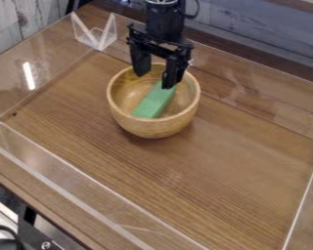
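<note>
A wooden bowl (121,110) sits on the table with a green oblong object (154,103) lying inside it. My black gripper (156,72) hangs over the back part of the bowl, its fingers spread open on either side, with the green object just below and in front of it. Whether the fingertips touch the bowl or the object I cannot tell.
The wooden table (211,186) is clear to the front and right. Clear plastic pieces stand at the back left and at the left edge. A wall panel runs along the back.
</note>
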